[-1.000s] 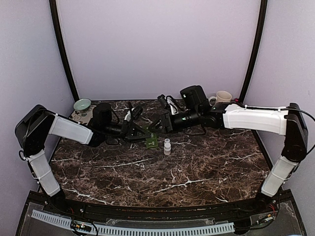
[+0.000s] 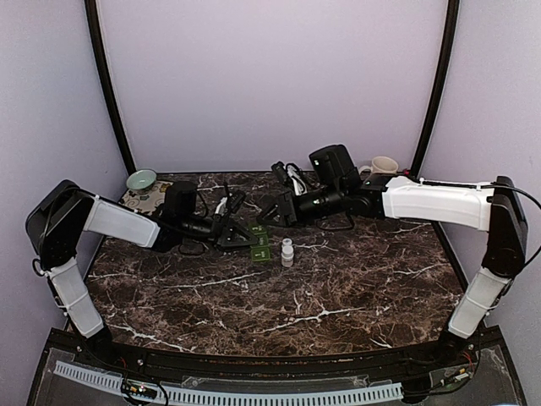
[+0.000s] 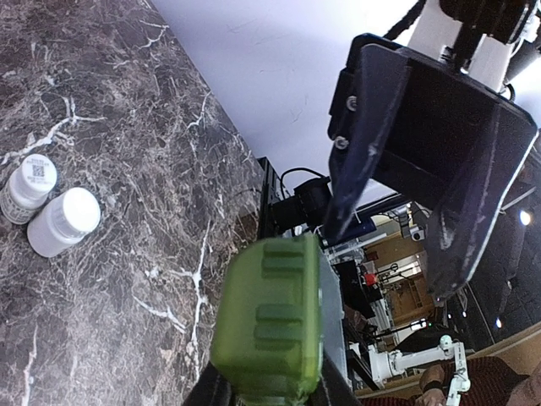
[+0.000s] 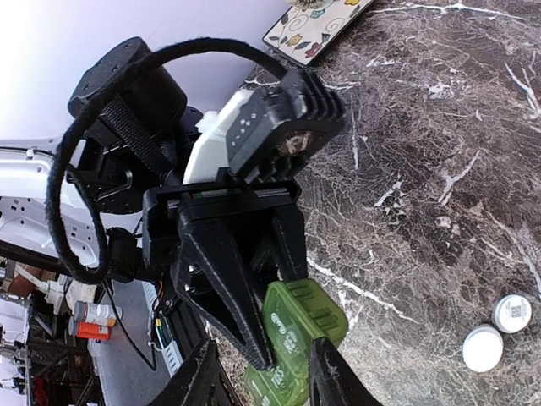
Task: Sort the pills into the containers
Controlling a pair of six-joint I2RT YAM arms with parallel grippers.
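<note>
A long green pill organizer with several lidded compartments hangs above the marble table, my left gripper shut on it. In the right wrist view the left gripper's black fingers meet the organizer at its side. My right gripper is open close to the organizer, its fingertips apart at the bottom of that view. From the left wrist view, the right gripper's fingers stand apart above the organizer. Two white-capped bottles stand close together on the table. No loose pills show.
At the back left, a pale green bowl sits on a patterned tray. A white mug is at the back right, behind my right arm. The front of the marble table is clear.
My left gripper has shifted slightly toward the table's front with the organizer in it. The right arm has barely moved, and the bottles are where they were.
</note>
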